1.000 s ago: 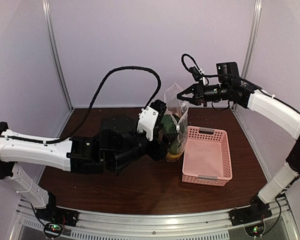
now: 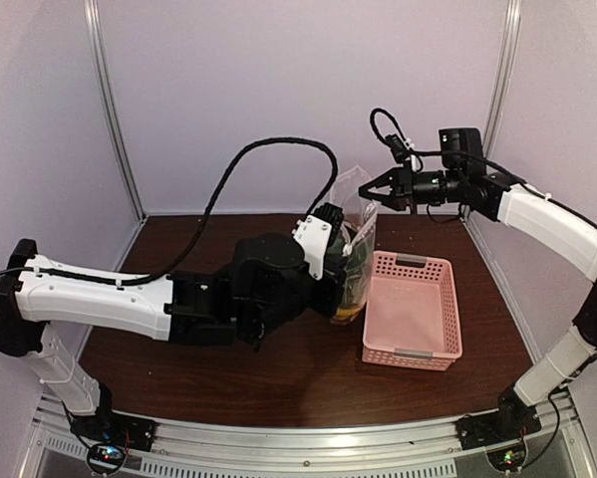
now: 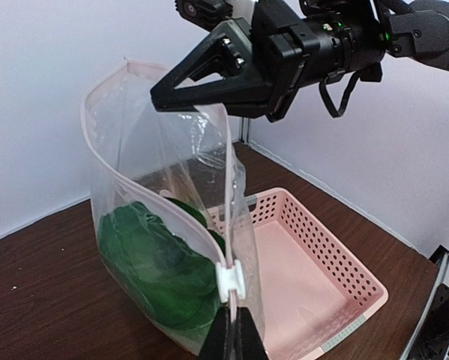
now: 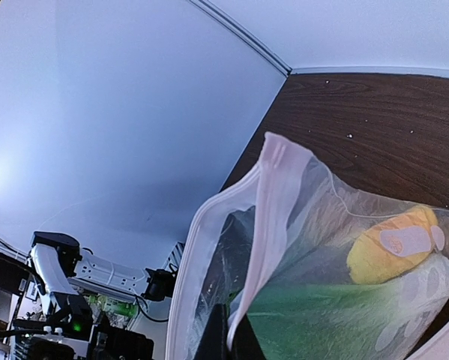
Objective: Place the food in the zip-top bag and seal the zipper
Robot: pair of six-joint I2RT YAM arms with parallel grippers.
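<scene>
The clear zip top bag (image 3: 127, 139) hangs with its mouth spread, a green food item (image 3: 153, 262) and a yellow one (image 4: 389, 247) inside. My left gripper is shut on the bag's near corner, just beyond the white zipper slider (image 3: 229, 280). On the bag's rim at the far side, my right gripper is shut, pinching the edge. From above, the left arm hides much of the bag (image 2: 358, 254).
A pink basket (image 2: 413, 309), empty, stands on the brown table right beside the bag. Bare table (image 2: 178, 383) lies to the left and in front. Pale walls (image 2: 308, 100) close off the back and sides.
The left gripper has moved right to the bag's corner. The right gripper keeps its grip on the rim and has shifted only slightly.
</scene>
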